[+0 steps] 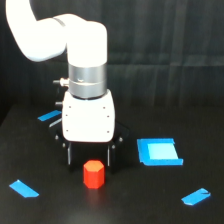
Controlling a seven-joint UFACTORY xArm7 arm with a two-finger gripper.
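Observation:
A red block point(93, 175) with a several-sided outline sits on the dark table, a little left of the middle. My white gripper point(90, 156) points down just above or behind it in the camera view. The thin dark fingers point(70, 153) stand wide apart, and the top of the red block shows between their lower ends. How far the fingertips are from the block in depth, I cannot tell. A pale square point(162, 151) framed by blue tape point(143, 152) lies on the table to the right.
Strips of blue tape lie at the front left point(24, 188), at the front right point(196, 197) and at the back left point(49, 115). Behind the table hangs a dark curtain point(160, 60). Bare table surrounds the block and the square.

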